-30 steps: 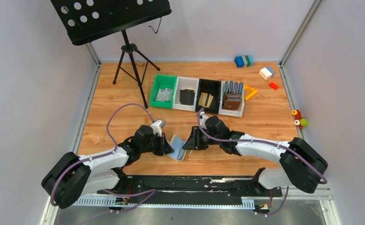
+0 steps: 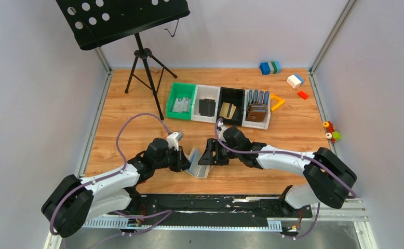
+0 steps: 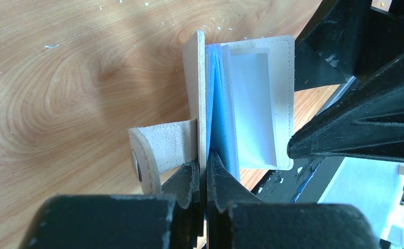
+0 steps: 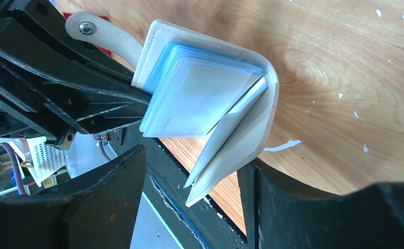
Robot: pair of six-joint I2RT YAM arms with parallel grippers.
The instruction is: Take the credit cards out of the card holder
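Observation:
An open white card holder [image 4: 262, 124] stands at the front centre, with blue translucent card sleeves [image 4: 200, 93] fanned inside and a snap strap [image 3: 161, 145] on one side. My left gripper is shut on the holder's thin edge, as the left wrist view shows. My right gripper is open around the holder's other side, its fingers either side of the lower folded flaps. Whether cards are in the sleeves is hard to tell.
Behind stand four bins, green [image 2: 170, 106], white [image 2: 205, 88], black [image 2: 232, 93] and one with brown items. A music stand [image 2: 145, 65] is at the back left. Loose bricks [image 2: 270, 68] lie back right; a yellow piece lies between them and the bins.
Over the last second my right gripper has shifted slightly left, over more of the card holder. The left gripper has moved up slightly, still shut on it.

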